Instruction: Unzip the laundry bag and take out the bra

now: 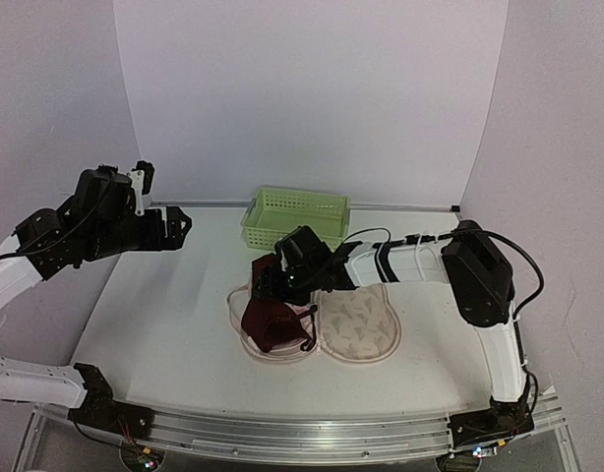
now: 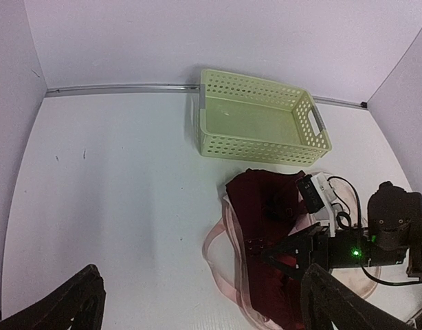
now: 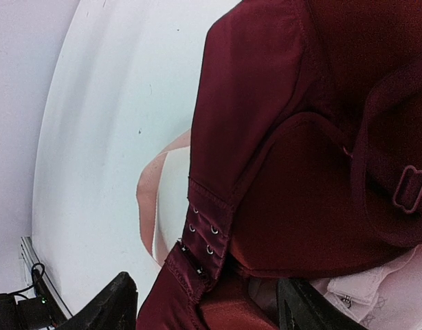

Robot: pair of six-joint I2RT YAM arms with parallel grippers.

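Observation:
The dark red bra point(image 1: 270, 323) lies folded over the left half of the laundry bag point(image 1: 358, 329), which is spread open with its pale lid half to the right. In the right wrist view the hook band of the bra point(image 3: 209, 234) passes between the fingers of my right gripper. Those fingers stand apart, with fabric below and between them, not visibly pinched. My left gripper point(image 1: 175, 228) hangs high over the table's left side. Its fingers are wide apart with nothing between them.
A green basket point(image 1: 298, 210) stands empty behind the bag, close to the back wall. The left part of the white table point(image 1: 154, 324) is bare. Side walls bound the table left and right.

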